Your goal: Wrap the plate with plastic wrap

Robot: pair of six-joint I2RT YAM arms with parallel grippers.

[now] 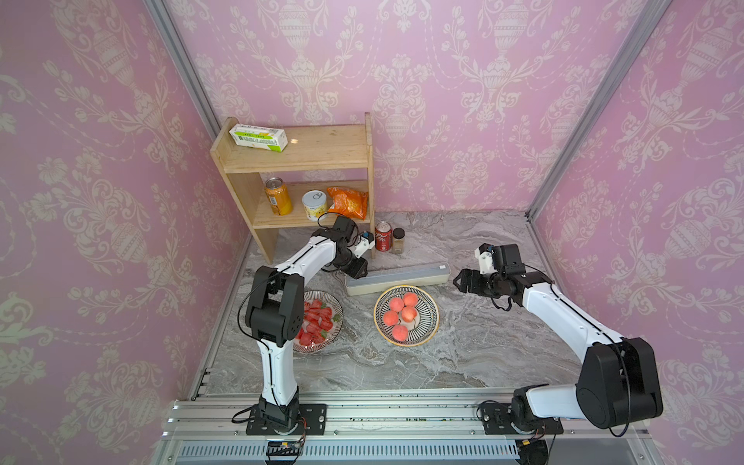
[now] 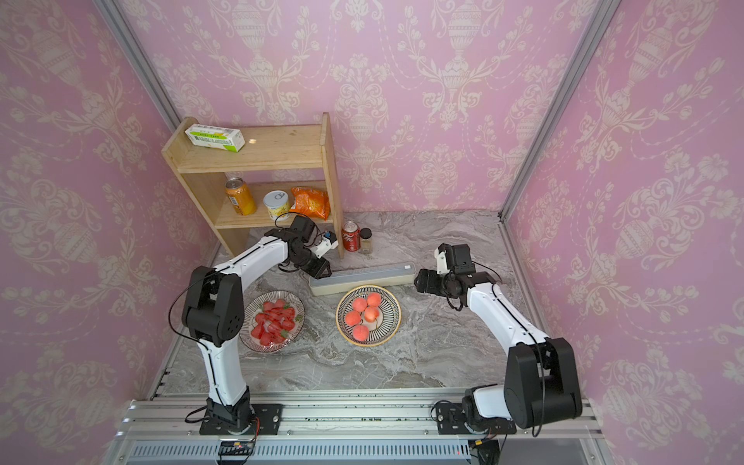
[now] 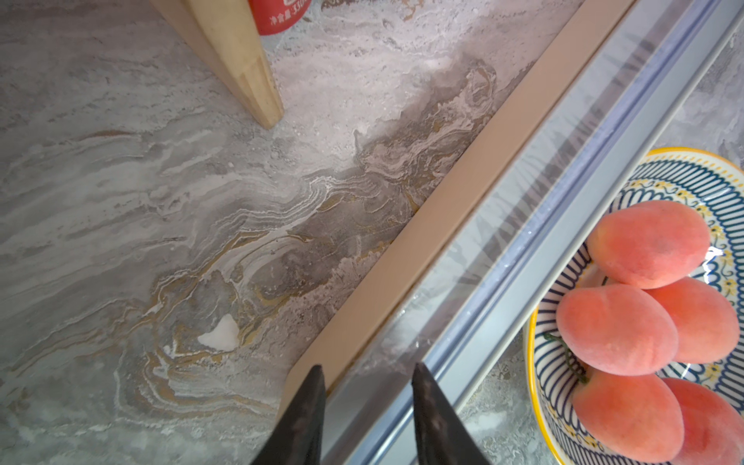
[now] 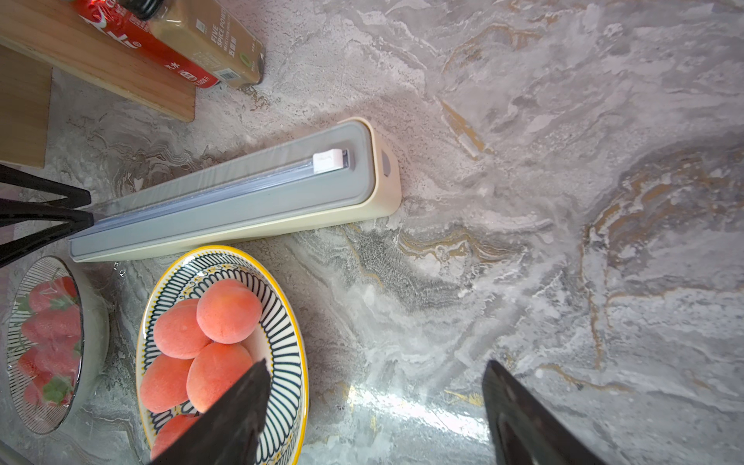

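My left gripper is down at the left end of the long plastic wrap dispenser (image 4: pixel 232 193), part open, its fingers over the clear film strip on top. A white slider (image 4: pixel 328 161) sits near the dispenser's right end. In front lies a patterned plate of peaches (image 2: pixel 391 325) with a yellow rim; left of it is a glass bowl of strawberries (image 2: pixel 298 325), partly behind my left arm in the top left view. My right gripper stands open right of the dispenser, above the table, with nothing between its fingers.
A wooden shelf (image 1: pixel 310 155) with cans, a snack bag and a box stands at the back left. A red can (image 1: pixel 383 238) and a spice jar (image 1: pixel 398 244) are behind the dispenser. The table on the right is clear.
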